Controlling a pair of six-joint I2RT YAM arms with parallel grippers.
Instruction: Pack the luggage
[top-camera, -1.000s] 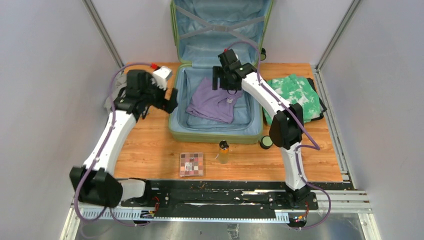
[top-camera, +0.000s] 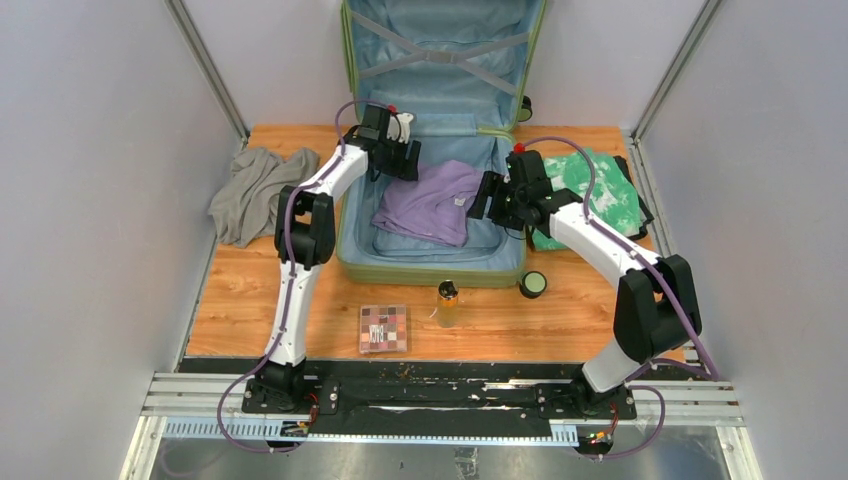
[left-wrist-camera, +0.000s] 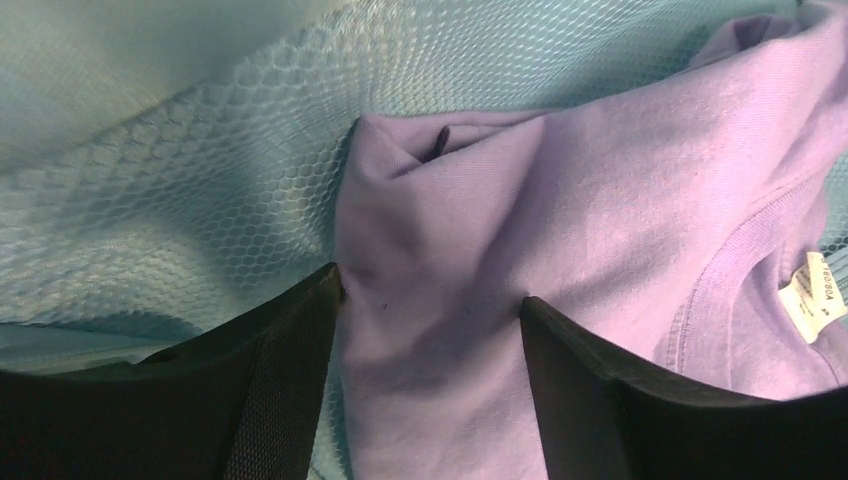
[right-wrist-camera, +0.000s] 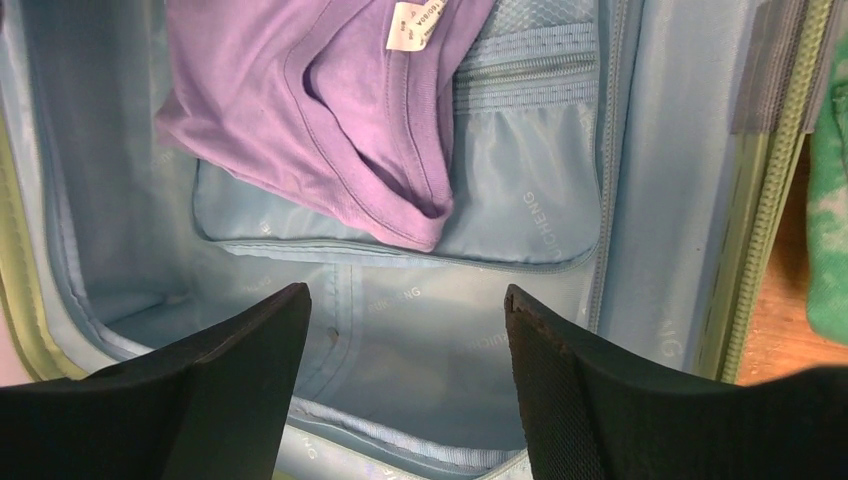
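The open suitcase (top-camera: 390, 270) holds a folded purple garment (top-camera: 430, 205) with a white label. My left gripper (top-camera: 400, 160) is over the garment's upper-left corner, fingertips apart at the fabric (left-wrist-camera: 600, 200), which fills most of the left wrist view. My right gripper (top-camera: 482, 198) hangs over the garment's right side; in the right wrist view its fingers stand apart above the blue lining (right-wrist-camera: 430, 320), the garment (right-wrist-camera: 330, 110) beyond them, nothing between them.
A grey cloth (top-camera: 250, 195) lies left of the suitcase, a green patterned cloth (top-camera: 600, 190) right. In front are a palette (top-camera: 383, 328), a bottle (top-camera: 447, 305) and a small jar (top-camera: 533, 284). The upright lid (top-camera: 440, 30) stands behind.
Since a second ago my left arm has swung from outside the suitcase onto the garment's upper corner. My right gripper has moved down-right, toward the front of the suitcase.
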